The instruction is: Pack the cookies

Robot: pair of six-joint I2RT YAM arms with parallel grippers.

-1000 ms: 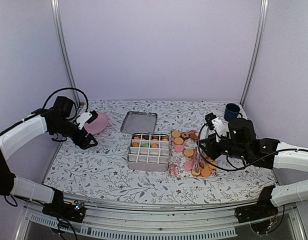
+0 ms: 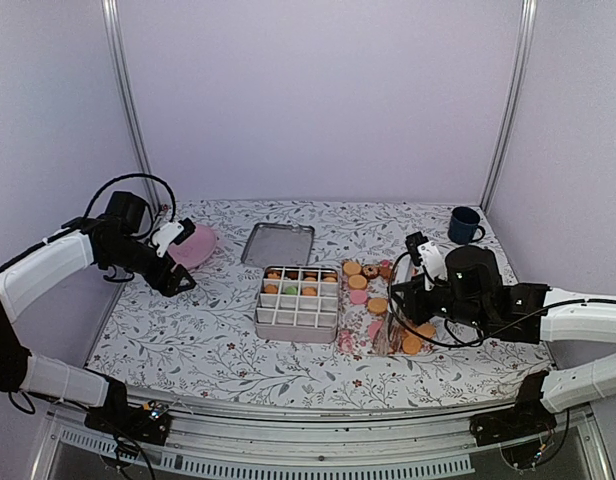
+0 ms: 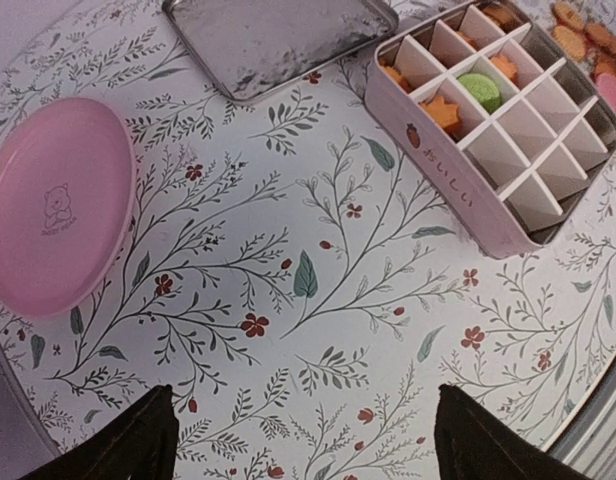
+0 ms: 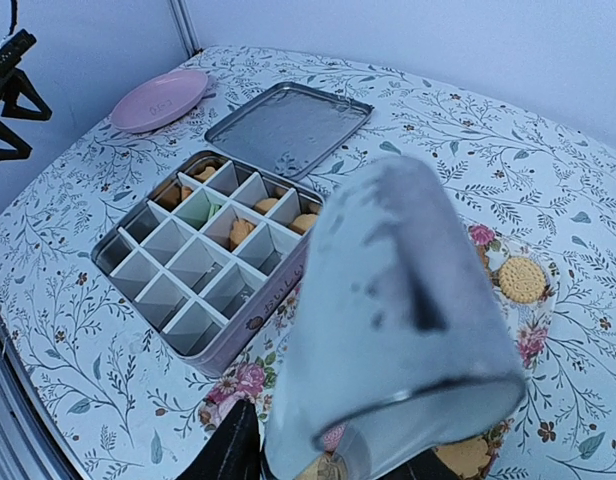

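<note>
The divided box stands mid-table; an orange star cookie, a green round cookie and several others sit in its compartments, while its front cells look empty. On the floral sheet right of the box lie several loose cookies, including a pink one and a tan one. My right gripper is over the sheet's right part, open. A large pale cylindrical object rises between its fingers, hiding much beneath; how it is supported cannot be seen. My left gripper is open and empty above bare tablecloth.
Behind the box lies an empty metal tray. A pink plate is at the left edge, near my left gripper. A dark mug stands at the back right. Tablecloth between plate and box is clear.
My right gripper has shifted slightly left over the cookies, and the pale lower end beneath it has moved left too. The left arm and the box stay put.
</note>
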